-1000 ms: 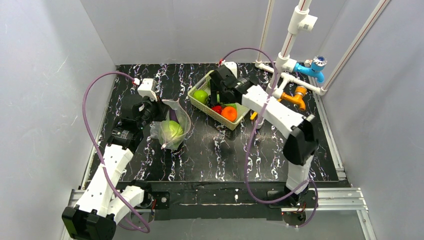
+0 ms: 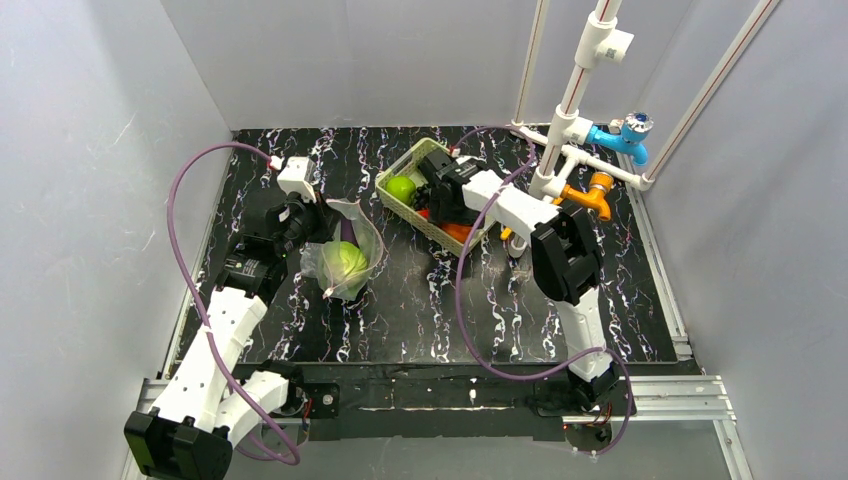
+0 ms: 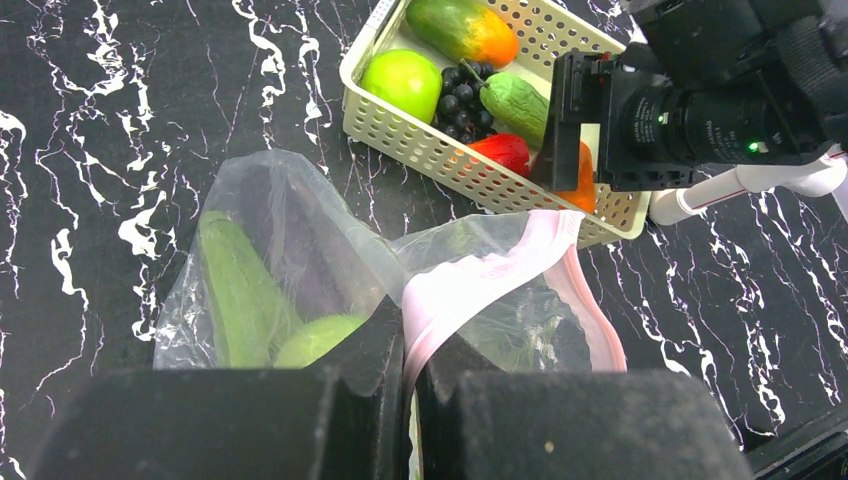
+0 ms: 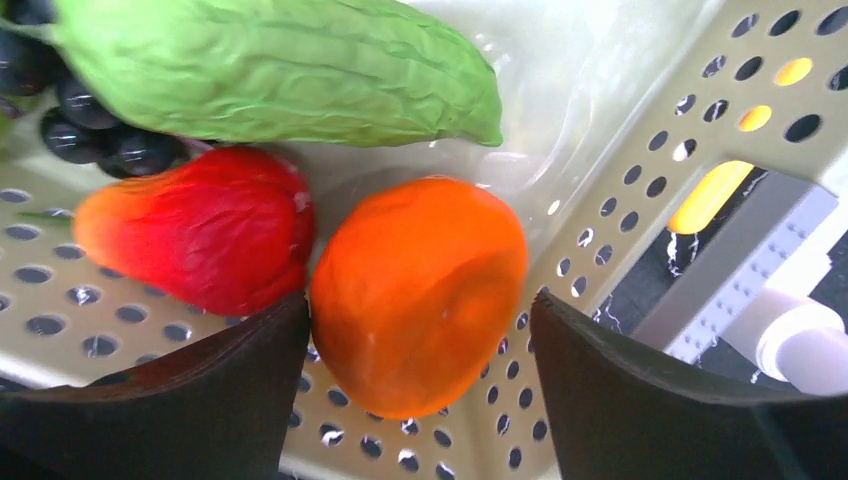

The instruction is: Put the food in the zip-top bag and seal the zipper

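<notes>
The clear zip bag (image 3: 270, 230) hangs with its pink zipper edge (image 3: 480, 285) pinched where my left gripper is shut on it. The bag's mouth gapes. In the top view a green cabbage (image 2: 345, 260) and a dark purple item (image 2: 348, 232) lie inside the bag. Down in the basket (image 2: 440, 238), my right gripper is open, with one finger on each side of an orange fruit (image 4: 420, 295). A narrow gap shows at the right finger; whether the left one touches is unclear.
The basket also holds a red pepper (image 4: 205, 230), a green gourd (image 4: 290, 70), dark grapes (image 3: 463, 105), a green apple (image 3: 402, 83) and a papaya (image 3: 465, 30). White pipes with an orange tap (image 2: 590, 195) stand right of the basket. The front counter is clear.
My right gripper has come down and toward the front, over the orange fruit, which it now partly hides from above. The left arm and bag have hardly moved.
</notes>
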